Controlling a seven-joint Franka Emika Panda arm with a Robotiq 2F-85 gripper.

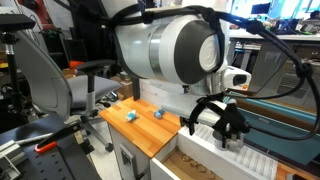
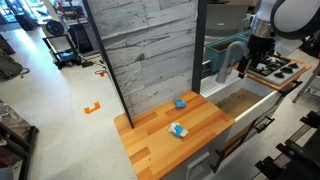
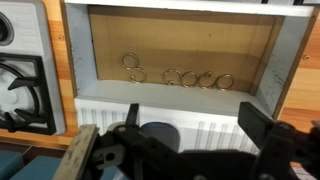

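My gripper point(image 1: 208, 130) hangs above the back edge of an open drawer, beside a light grey toy tap point(image 1: 223, 141) that it partly covers. In the wrist view the dark fingers stand wide apart at the bottom, so the gripper is open. Between them, lower down, shows the dark round top of the toy tap on the white slatted ledge; no finger is seen touching it. Inside the drawer point(image 3: 200, 52) lie several thin brass-coloured rings point(image 3: 172, 76). From the side, the drawer point(image 2: 238, 101) is pulled out below the arm.
A toy stove point(image 3: 22, 85) with black burners adjoins the drawer. On the wooden counter point(image 2: 165, 145) rest two small blue-and-white items, one nearer the wall point(image 2: 179, 103), the other nearer the front point(image 2: 178, 130). Much of that counter is bare. A grey office chair point(image 1: 62, 80) stands at the left.
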